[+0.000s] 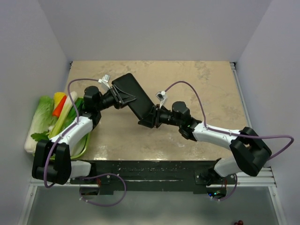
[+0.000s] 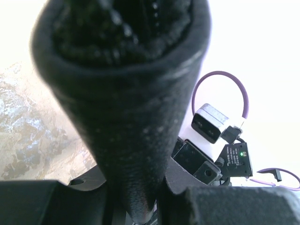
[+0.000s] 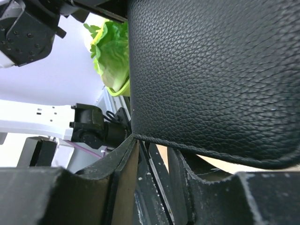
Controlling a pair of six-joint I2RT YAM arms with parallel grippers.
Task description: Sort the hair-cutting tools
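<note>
A black leather-textured case [image 1: 133, 93] is held up at a slant over the table, its inside out of sight from above. My left gripper [image 1: 125, 99] is shut on its left long side. Filling the middle of the left wrist view, the case [image 2: 129, 108] shows a dark, fuzzy open end and narrows down between the fingers. At the case's lower right end is my right gripper [image 1: 151, 120]. In the right wrist view its fingers [image 3: 124, 187] stand apart, just under a corner of the case [image 3: 211, 89], with a small dark zip pull [image 3: 147, 149] hanging in the gap. No cutting tools are visible.
A green basket [image 1: 85, 149] with vegetables, among them a lettuce [image 1: 42, 115] and a carrot [image 1: 59, 106], stands at the left, close to the left arm. Bare tabletop [image 1: 206, 84] lies at the back right and in front of the case.
</note>
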